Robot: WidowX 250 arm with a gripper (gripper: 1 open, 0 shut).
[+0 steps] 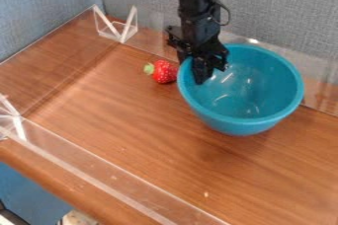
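My gripper (pixel 201 63) reaches down from the top centre onto the back left part of a teal bowl (pixel 251 106). It is shut on the bowl's left rim, though its fingertips are partly hidden. A red strawberry (pixel 162 72) with a pale green top lies on the wooden table just left of the bowl.
The wooden table (pixel 132 145) is clear in front. Clear plastic edging runs along its left, front and back edges, with a clear plastic bracket (pixel 115 25) at the back left. Grey padded walls stand behind.
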